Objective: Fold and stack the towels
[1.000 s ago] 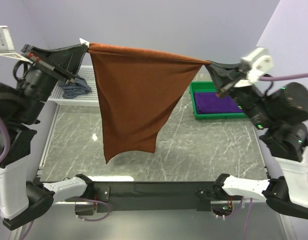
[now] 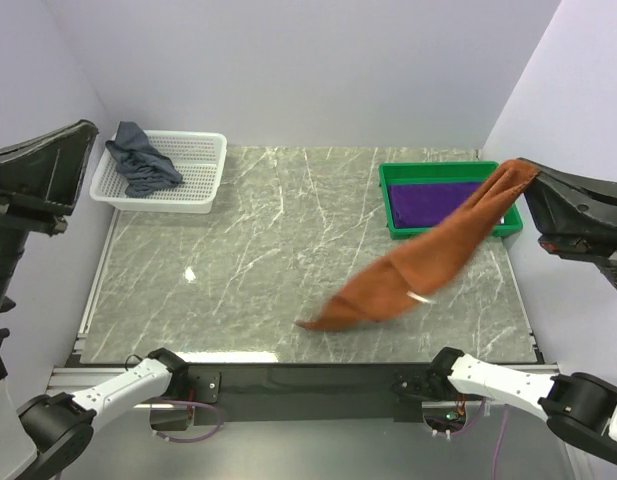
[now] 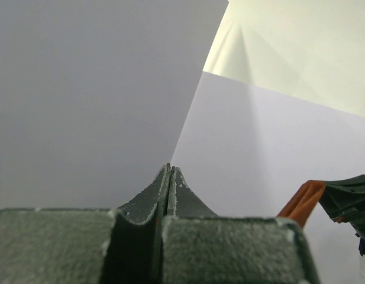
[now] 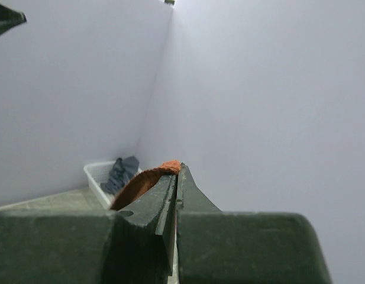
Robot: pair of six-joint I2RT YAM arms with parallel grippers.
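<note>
An orange-brown towel (image 2: 420,268) hangs by one end from my right gripper (image 2: 529,168), which is shut on it high at the right. Its free end trails down and left over the table, with a small white tag on the edge. In the right wrist view the towel (image 4: 145,184) comes out from between the fingertips. My left gripper (image 2: 92,128) is at the far left, clear of the towel; the left wrist view shows its fingers (image 3: 181,198) closed together with nothing between them. Inside the green tray (image 2: 396,231) a purple towel (image 2: 428,203) lies flat, partly covered by the orange-brown one.
At the back left stands a white basket (image 2: 203,170) with a crumpled dark grey towel (image 2: 143,160) in it. The marble-patterned table (image 2: 278,230) is bare in the middle and left. Walls rise close behind and on both sides.
The towel was stretched between both grippers; its left corner is now loose and the cloth has swung right and down. My left gripper has moved left, the right one further right.
</note>
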